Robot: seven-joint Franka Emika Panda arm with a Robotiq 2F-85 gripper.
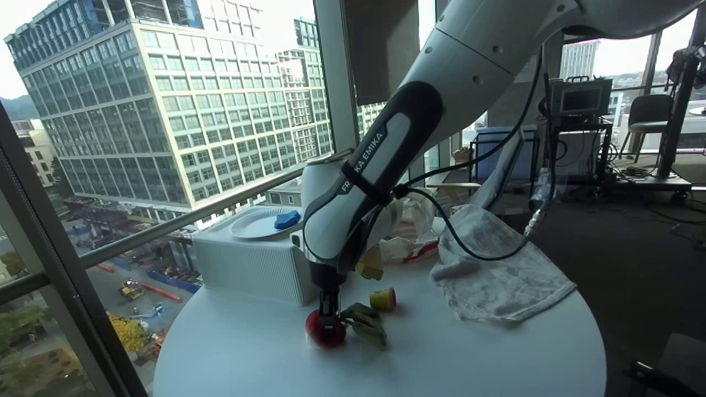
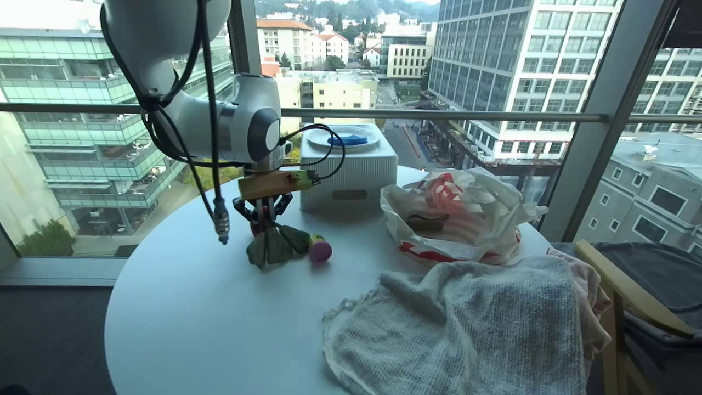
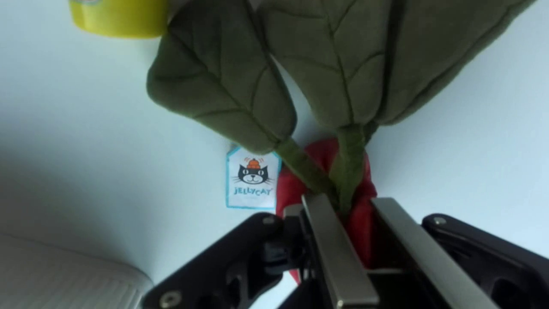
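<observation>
A red plush radish (image 1: 316, 328) with green fabric leaves (image 1: 365, 325) is between the fingers of my gripper (image 1: 329, 324), low over the white table. Looking from the wrist, my gripper is shut on the red body (image 3: 364, 226) just below the stems, and the dark green leaves (image 3: 329, 67) fan out ahead. A white cat-logo tag (image 3: 252, 178) sticks out at its side. In the second exterior view the leaves (image 2: 277, 246) hang beneath the gripper (image 2: 264, 214), and the red body is mostly hidden. Whether the radish touches the table I cannot tell.
A small yellow tub (image 1: 382, 300) lies on its side near the leaves. Beside the arm stands a white ribbed box (image 1: 255, 271), topped by a plate (image 1: 248, 225) with a blue item (image 1: 287, 219). A plastic bag (image 2: 460, 217) and a grey towel (image 2: 460, 322) cover the other side.
</observation>
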